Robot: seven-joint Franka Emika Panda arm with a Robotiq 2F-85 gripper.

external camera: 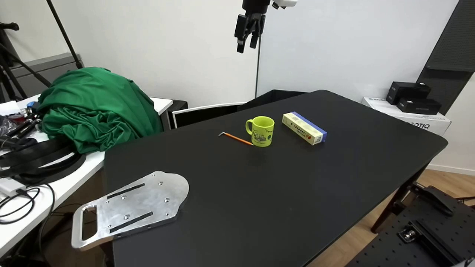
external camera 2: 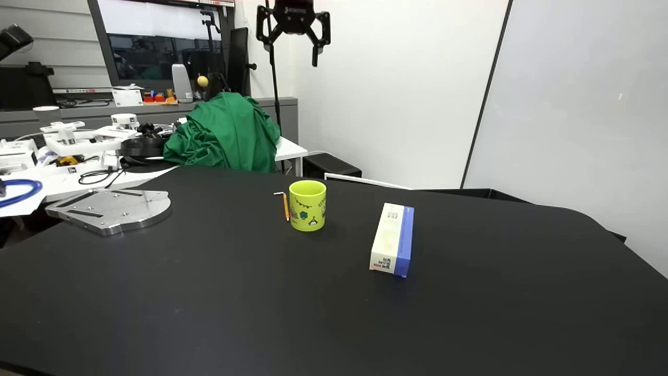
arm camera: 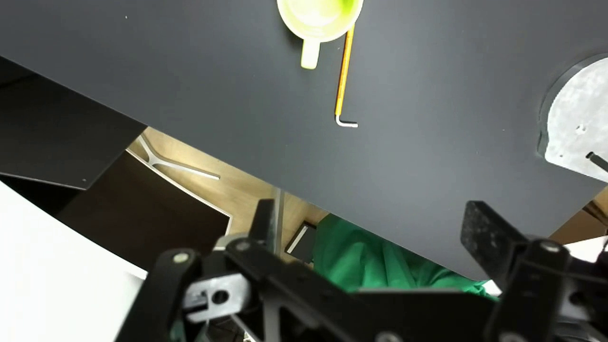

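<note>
High above the far side of the black table, my gripper [external camera: 247, 49] hangs open, its fingers wide apart with nothing between them; the second exterior view shows the same wide gap between the gripper's [external camera 2: 292, 56] fingers. A lime-green mug [external camera: 262, 131] stands upright on the table, handle toward the left. Beside it lies an orange hex key [external camera: 238, 138] with a bent silver tip, one end close to the mug's base. To the mug's right is a cream and blue box [external camera: 304, 128] lying flat. Seen from the wrist, the mug [arm camera: 319, 17] is cut by the top edge, and the hex key [arm camera: 344, 74] shows whole below it.
A silver metal plate [external camera: 147, 200] with a handle overhangs the table's left edge. Green cloth [external camera: 98, 106] is heaped on a white side table at the left. Black objects, one with a white rim, sit behind the far table edge. The table's front and right are bare.
</note>
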